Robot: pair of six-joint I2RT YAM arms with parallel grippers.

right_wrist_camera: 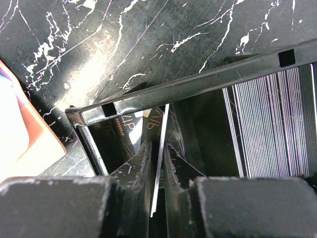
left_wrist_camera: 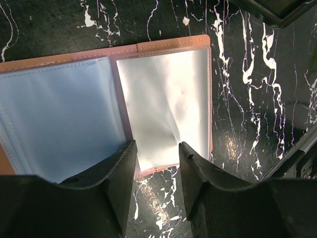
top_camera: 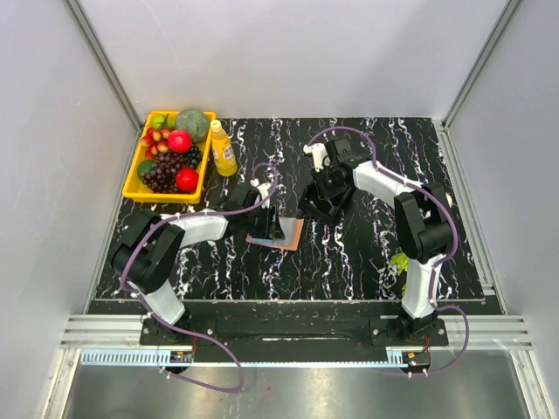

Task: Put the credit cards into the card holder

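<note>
The card holder (left_wrist_camera: 126,54) lies open mid-table, a blue pocket (left_wrist_camera: 57,119) on its left, a white one (left_wrist_camera: 166,99) on its right. Over it, my left gripper is part open, nothing visible between its fingers. Right of the holder is a black tray (right_wrist_camera: 198,79) with a dense stack of cards (right_wrist_camera: 272,124) and dark printed cards (right_wrist_camera: 151,124). My right gripper is down in the tray, shut around or against a thin white edge (right_wrist_camera: 163,129); whether it grips that is unclear.
A yellow fruit basket (top_camera: 135,188) and an upright yellow bottle (top_camera: 223,153) stand back left. Green objects (top_camera: 400,262) lie at right under the right arm. The front middle is clear.
</note>
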